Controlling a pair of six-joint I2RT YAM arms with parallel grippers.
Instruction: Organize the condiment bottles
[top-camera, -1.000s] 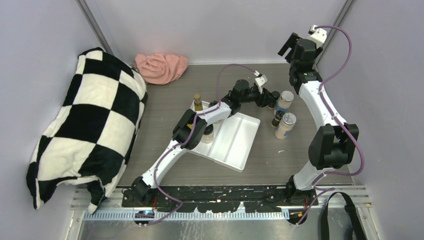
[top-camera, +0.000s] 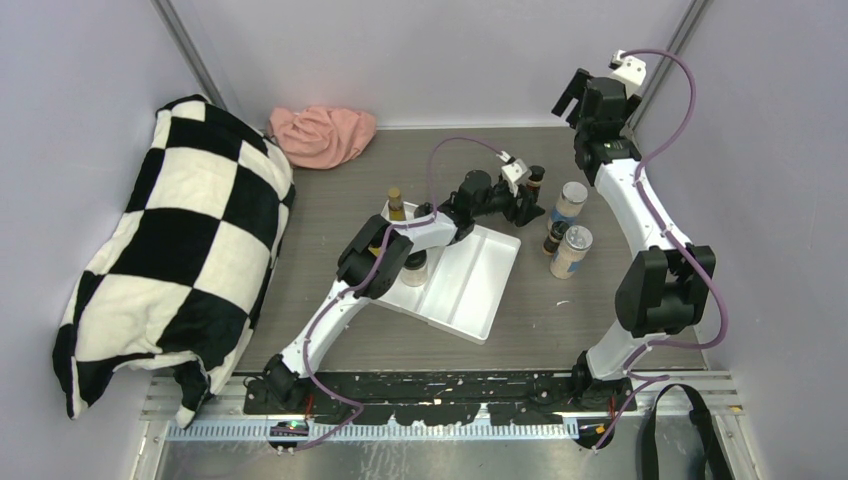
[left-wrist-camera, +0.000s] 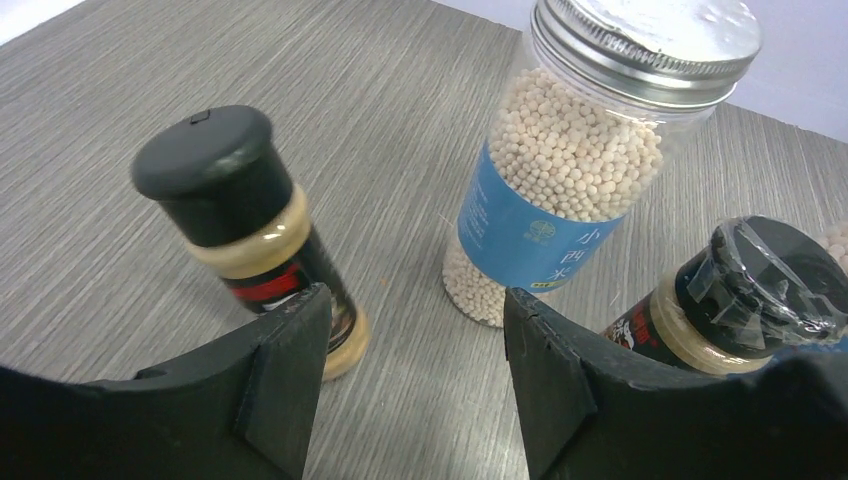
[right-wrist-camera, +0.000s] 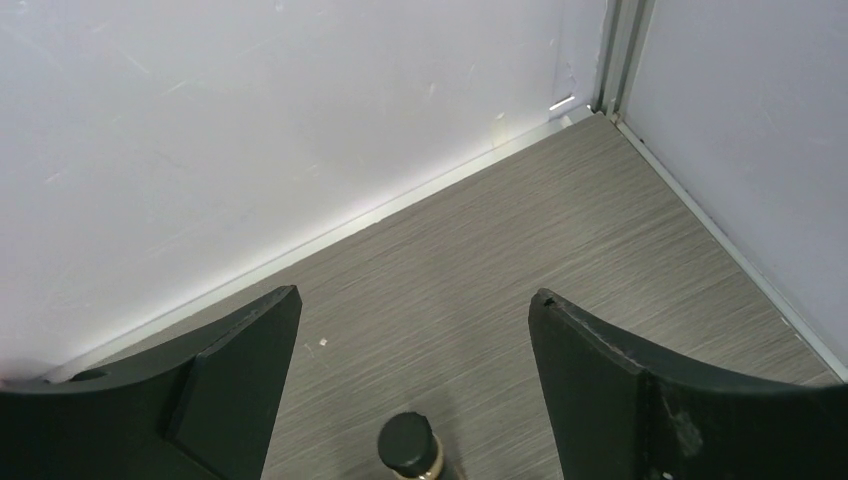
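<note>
My left gripper stands open at the bottles, nothing between its fingers. Outside its left finger, a black-capped bottle (left-wrist-camera: 262, 225) leans, slightly blurred, its lower part hidden by that finger. Just beyond the gap, a silver-lidded jar of pale beads (left-wrist-camera: 590, 150) stands upright. A second black-capped bottle (left-wrist-camera: 755, 295) is past the right finger, beside another silver-lidded jar (top-camera: 571, 252). The white tray (top-camera: 482, 290) holds a brown-capped bottle (top-camera: 396, 204) and a dark-lidded jar (top-camera: 413, 270), partly under the left arm. High at the back right, my right gripper has its fingers wide apart, empty.
Pink cloth (top-camera: 322, 136) lies at the back left, and a checkered cushion (top-camera: 180, 250) fills the left side. Walls border the table at the back and right. Bare tabletop (top-camera: 565, 330) shows at the front right.
The leaning black-capped bottle has shifted back and left, away from the bead jar. My left gripper has moved slightly left and nearer the front. The right arm has barely shifted.
</note>
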